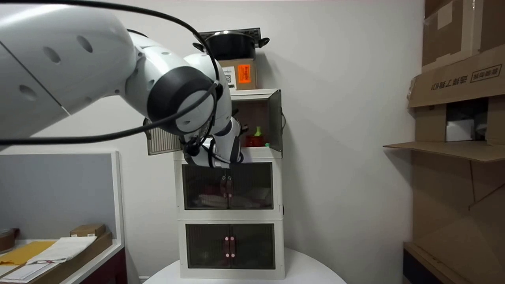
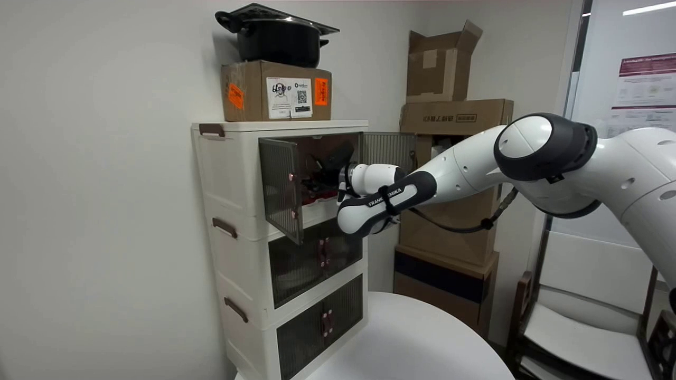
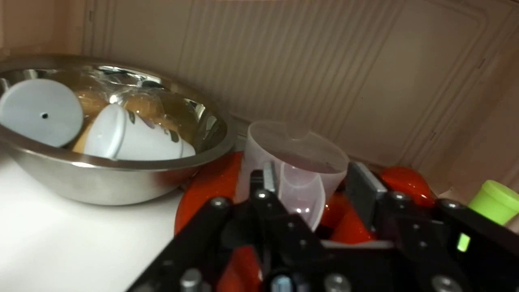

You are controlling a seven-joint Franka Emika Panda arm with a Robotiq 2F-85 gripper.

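Observation:
In the wrist view my gripper is open, one fingertip toward each side of a translucent plastic cup [image 3: 301, 151]. Whether either finger touches the cup I cannot tell. A red container [image 3: 206, 187] lies around and behind the cup's base, holding glossy red things [image 3: 406, 184] on the right. To the left stands a steel bowl [image 3: 112, 182] with a white bottle-like item [image 3: 138, 138] and a grey round piece [image 3: 41, 112] in it. From outside, the hand [image 2: 329, 168] reaches into the cabinet's top compartment, its fingers hard to make out.
Both top doors stand open: the near one [image 2: 280, 187] and the far one [image 2: 383, 150] flank the arm. A green-capped item [image 3: 495, 202] sits at the compartment's right. White shelf floor [image 3: 73, 233] is clear in front of the bowl. A box [image 2: 250, 95] and black pot [image 2: 279, 43] rest on top.

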